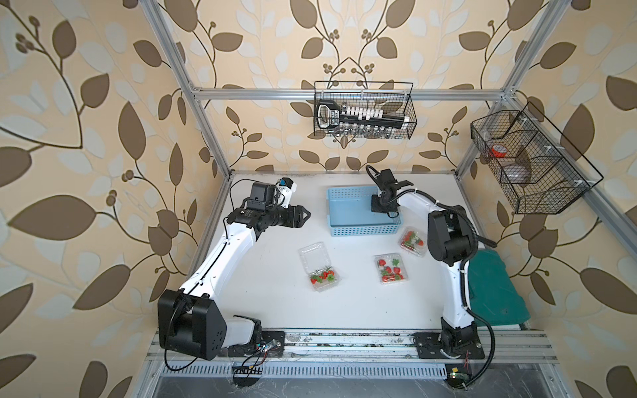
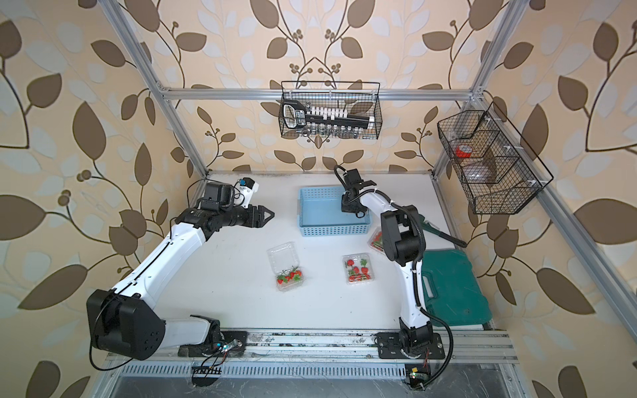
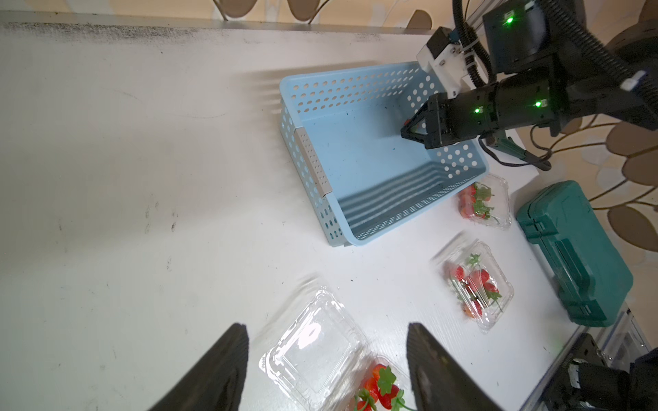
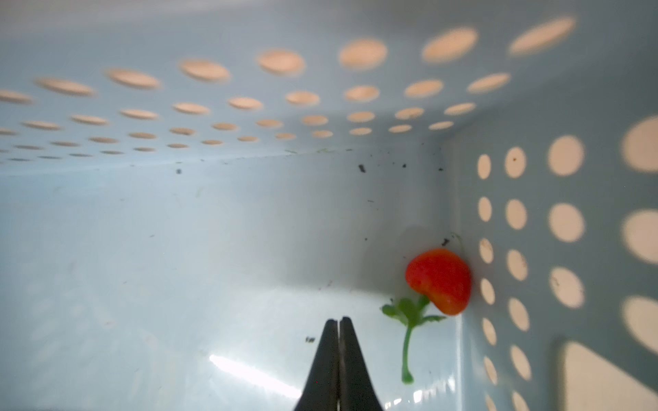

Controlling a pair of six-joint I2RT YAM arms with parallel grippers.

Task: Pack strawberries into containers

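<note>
One strawberry [image 4: 439, 281] with a green stem lies on the floor of the blue basket [image 1: 361, 231], against its side wall. Inside the basket, my right gripper is shut with nothing between its fingers; the strawberry is apart from them, to their right in the right wrist view. My left gripper stands open and empty over the table, left of the basket. An open clear container [image 1: 324, 278] holds several strawberries, its lid [image 3: 312, 349] folded back. Two more clear containers with strawberries, one [image 1: 391, 268] at front right and another [image 1: 412, 241] beside the basket, look closed.
A green case [image 3: 575, 253] lies at the table's right side. Wire baskets [image 1: 365, 112] hang on the back and right walls, clear of the arms. The left and front parts of the white table [image 1: 265, 278] are free.
</note>
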